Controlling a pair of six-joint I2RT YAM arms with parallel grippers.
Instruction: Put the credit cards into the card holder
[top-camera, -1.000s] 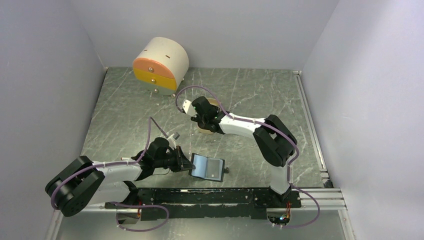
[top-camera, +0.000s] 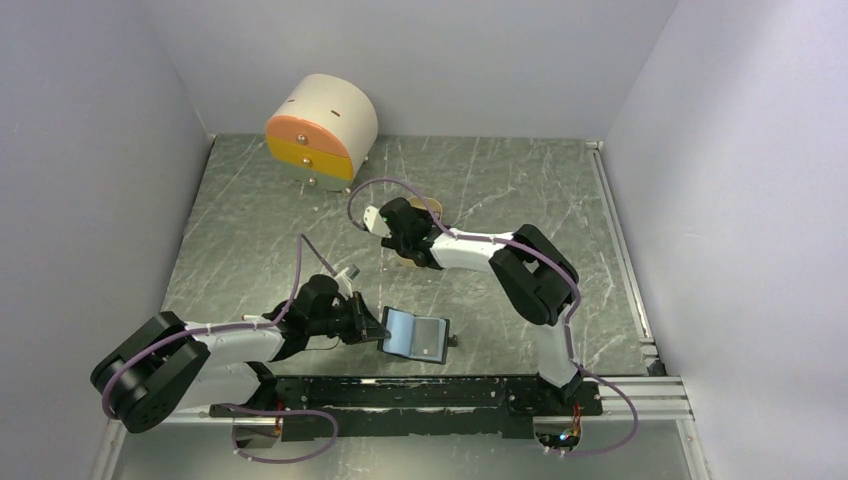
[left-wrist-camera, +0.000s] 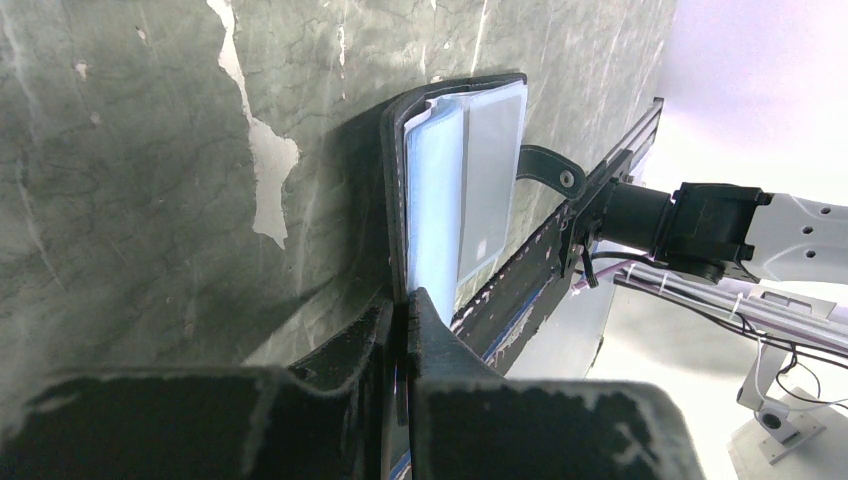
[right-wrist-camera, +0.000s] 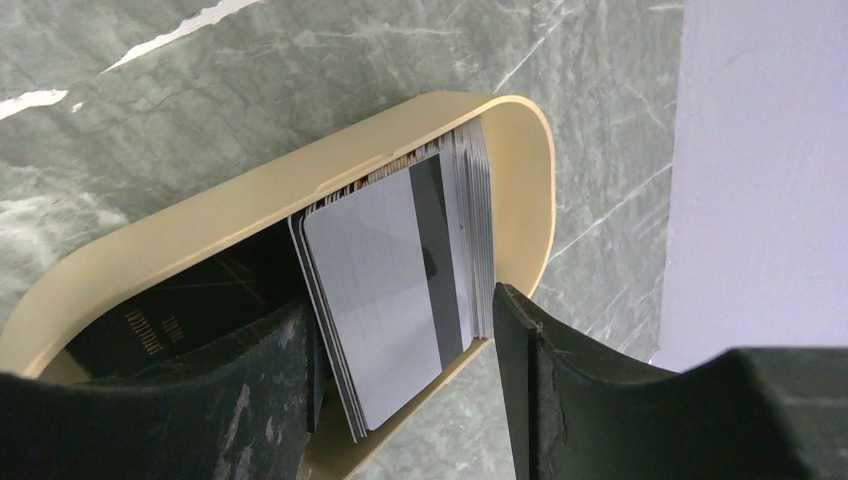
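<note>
The card holder (top-camera: 429, 340) lies spread on the table near its front edge, with a dark cover and clear bluish sleeves (left-wrist-camera: 437, 200). My left gripper is shut on the near edge of its cover. In the right wrist view, a tan rounded box (right-wrist-camera: 250, 198) holds a row of credit cards on edge; the front one is a grey card (right-wrist-camera: 372, 285) with a black stripe, leaning in front of several others. My right gripper is open, its fingers on either side of the leaning cards near the box's mouth. Whether a finger touches them, I cannot tell.
A rounded cabinet with coloured drawers (top-camera: 322, 130) stands at the back left. The holder's strap (left-wrist-camera: 552, 170) with a snap sticks out on its far side. Table space at the right is clear; my right arm hides most of the box from above.
My right arm has shifted slightly left and settled lower over the box. The left arm and the card holder have stayed put.
</note>
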